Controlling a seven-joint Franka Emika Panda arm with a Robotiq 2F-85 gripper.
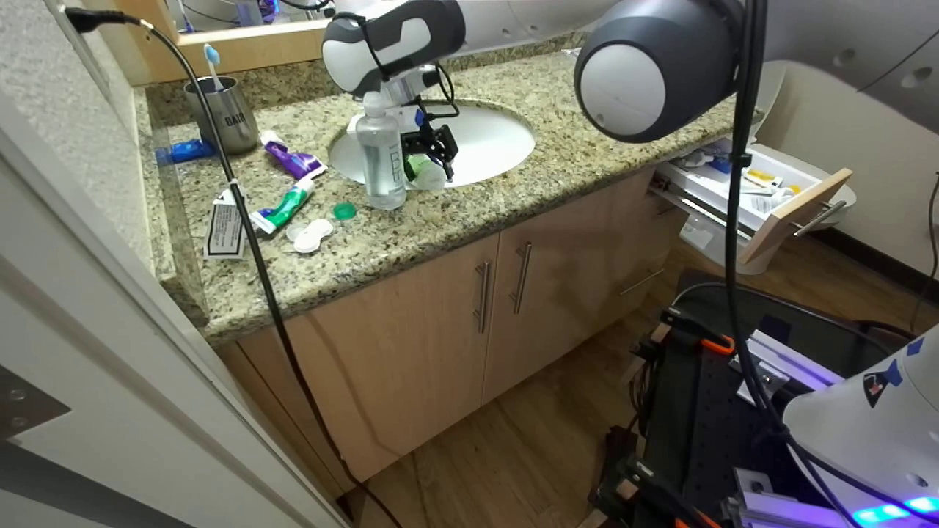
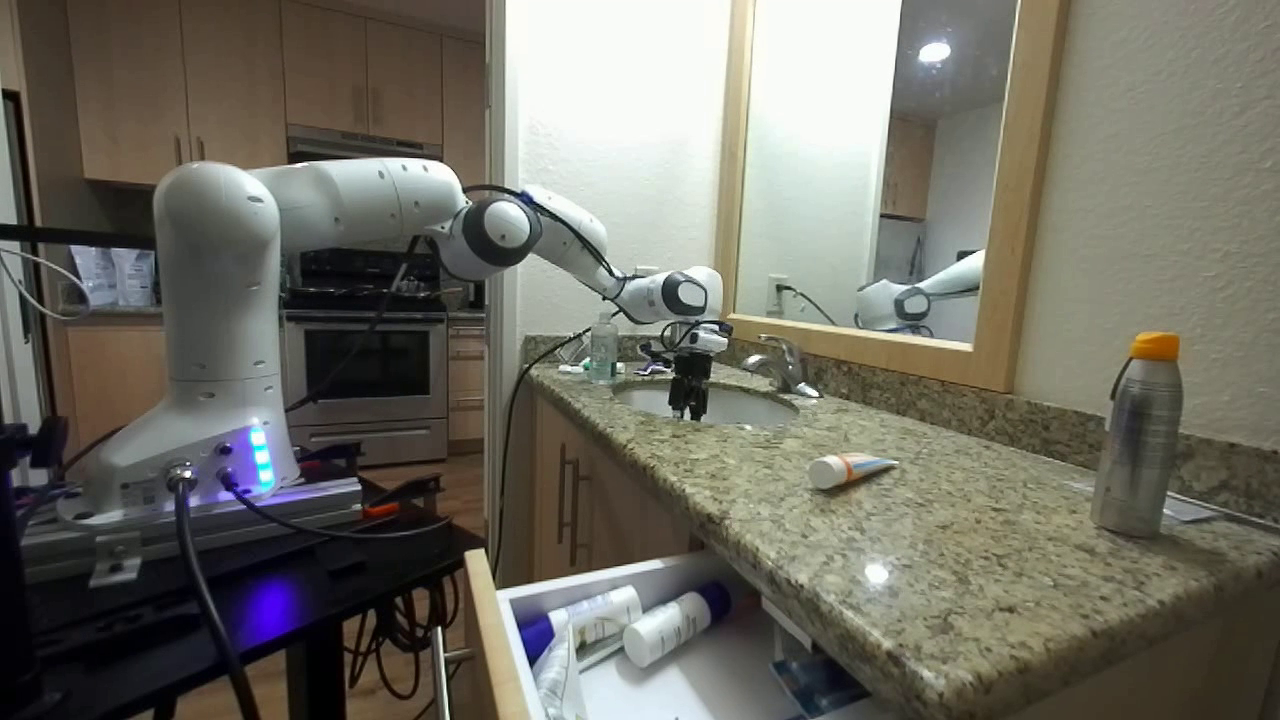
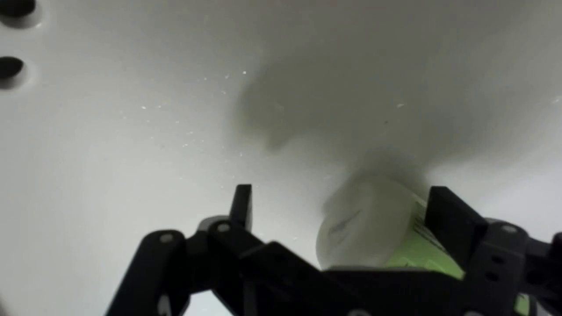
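In the wrist view, a container with a whitish translucent end and a green label lies in the white sink. My gripper stands open above it. The right finger overlaps the container's label side, while a gap separates the left finger from it; contact cannot be told. Exterior view 1 shows the container's pale end beside the black gripper, partly behind a clear pump bottle. From the other side, the gripper points down into the basin, whose inside is hidden there.
Close by the sink are a faucet, a green tube, a purple tube and a metal cup. A white tube and spray can occupy the counter. The drawer stands pulled out.
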